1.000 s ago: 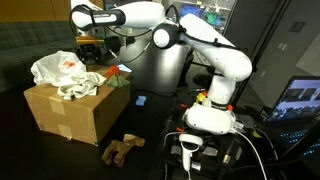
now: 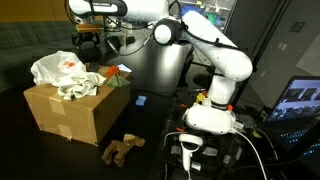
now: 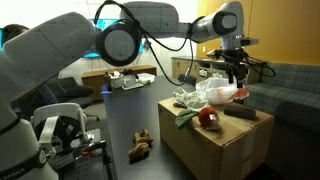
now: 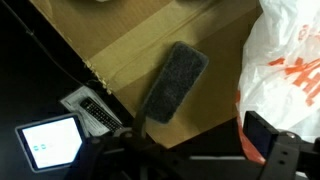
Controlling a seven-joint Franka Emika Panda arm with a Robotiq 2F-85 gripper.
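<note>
My gripper is open over the cardboard box (image 3: 205, 150), and nothing shows between its fingers. A dark, fuzzy oblong block (image 4: 175, 82) lies on the box top in the wrist view, ahead of the left finger. In exterior view 2 this dark block (image 3: 240, 111) rests near the box's far right edge, below the gripper (image 3: 238, 80). Beside it is a white plastic bag (image 4: 290, 75) with red print, close to the right finger in the wrist view. Exterior view 1 has the gripper (image 2: 88, 42) above and behind the bag (image 2: 60, 66).
A red round object (image 3: 208, 118) and a greenish cloth (image 3: 187, 117) share the box top. On the dark table lie a brown toy-like object (image 2: 123, 149) and a small blue item (image 2: 140, 100). A lit phone-like screen (image 4: 52, 143) shows beyond the box edge.
My gripper has risen slightly in exterior view 1. The bag, the cloth and the box look unmoved.
</note>
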